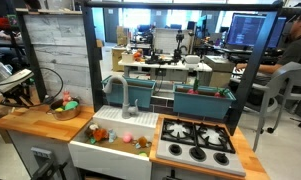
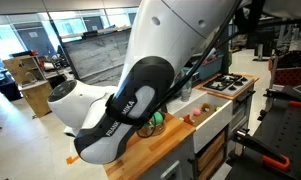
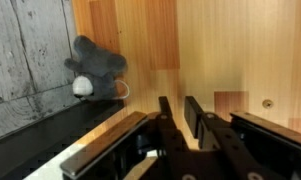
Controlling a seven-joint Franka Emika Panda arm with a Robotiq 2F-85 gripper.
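Observation:
My gripper hangs above the wooden counter [image 3: 215,60], its two dark fingers apart and only bare wood visible between them. To the left of the fingers in the wrist view, a small grey plush toy [image 3: 98,68] with a whitish patch lies near the counter's edge by the grey wood-grain panel. A thin pale loop sticks out from the toy's side. At the far left of exterior view 1, the white arm [image 1: 2,76] reaches over the counter's left end; its gripper is small and dark there. The arm's body hides the gripper in exterior view 2.
A pot [image 1: 60,113] with colourful items stands on the counter right of the arm. Beyond it come a sink [image 1: 100,157] holding several toys, a tall faucet [image 1: 125,92] and a stove [image 1: 195,143]. A black post [image 1: 94,55] rises behind the pot.

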